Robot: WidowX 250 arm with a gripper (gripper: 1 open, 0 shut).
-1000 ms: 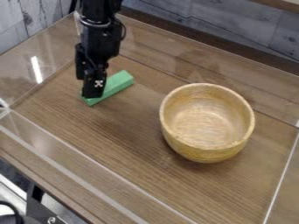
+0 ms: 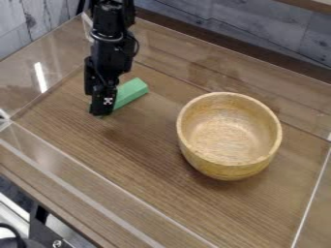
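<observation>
A black robot arm reaches down from the top left, its gripper [image 2: 104, 97] open and low over the left part of a green block [image 2: 127, 95]. The block lies on the wooden surface, partly hidden behind the fingers; whether they touch it is hard to tell.
A large tan bowl [image 2: 227, 136] stands on the right. The wooden surface [image 2: 142, 184] is clear in front and behind the bowl. Pale walls edge the area at the left and top right, and dark cables show at the bottom left.
The gripper has come slightly lower over the green block and covers more of its left end. The bowl is unmoved.
</observation>
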